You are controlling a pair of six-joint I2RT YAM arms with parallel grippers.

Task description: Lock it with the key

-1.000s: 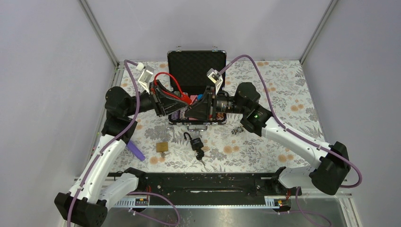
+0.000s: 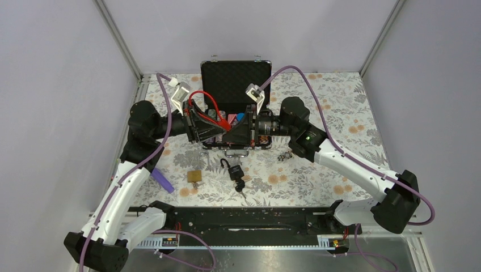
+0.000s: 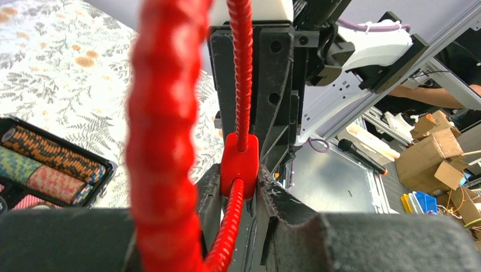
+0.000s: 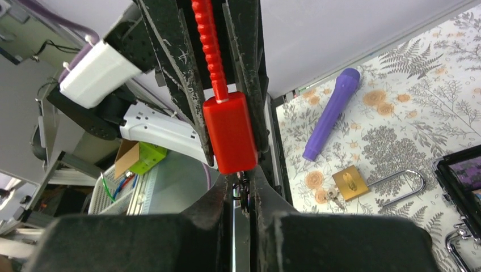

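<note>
A red lock body with a red coiled cable sits between my two grippers, above the open case. My left gripper has its fingertips either side of the red body; whether they press on it is hard to tell. My right gripper is shut on a small dark metal key directly below the red body, at its underside. In the top view the key is hidden by the grippers.
On the floral table lie a purple cylinder, a brass padlock, a black lock and small keys. The open case stands at the back. The table's right side is clear.
My left gripper and the red lock have shifted slightly to the right, closer against my right gripper. The right arm is nearly unchanged.
</note>
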